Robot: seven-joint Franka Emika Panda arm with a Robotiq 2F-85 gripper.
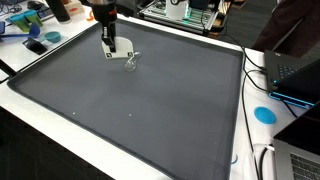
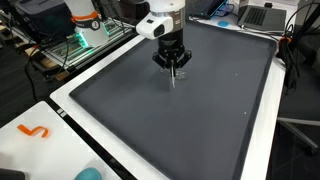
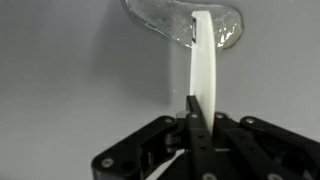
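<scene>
A thin white plate with dark spots [image 1: 120, 49] hangs from my black gripper [image 1: 111, 41], tilted above the tray. In exterior view 2 only a narrow pale edge shows beneath the gripper [image 2: 173, 62]. The wrist view also shows the white plate [image 3: 203, 65] nearly edge-on, with my gripper shut on its near end. On the tray lies a clear, shiny object [image 3: 168, 15], close beside the plate's far end; this clear object [image 1: 131, 63] sits just right of the plate in exterior view 1. Whether the plate touches the tray or it, I cannot tell.
The dark grey tray [image 1: 150, 110] has wide bare room towards the front. Cups and other clutter [image 1: 35, 46] stand past its left edge. A blue disc [image 1: 265, 115] and laptops [image 1: 298, 160] lie off its right side.
</scene>
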